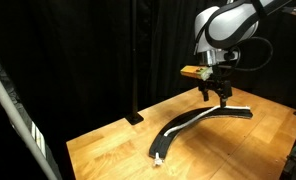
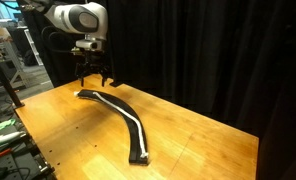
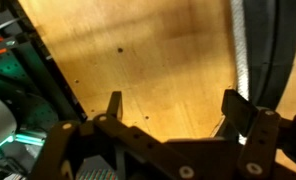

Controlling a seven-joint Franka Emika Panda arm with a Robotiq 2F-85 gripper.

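A curved black strip (image 1: 173, 134) lies on the wooden table, with a narrow white band (image 2: 129, 114) running along it. My gripper (image 1: 216, 99) is above the strip's far end, with its fingers pointing down. In the wrist view the gripper stands open, and only bare table shows between its fingers. Part of the black strip (image 3: 284, 45) and its white band (image 3: 240, 45) run along the right side there, by the right finger. Exterior view 2 shows the gripper (image 2: 92, 81) over the strip's far left end.
Black curtains (image 1: 73, 60) hang behind the table (image 2: 188, 135). Much of the tabletop around the strip is clear. A dark stand with cables and a greenish light (image 3: 28, 138) is at the left of the wrist view.
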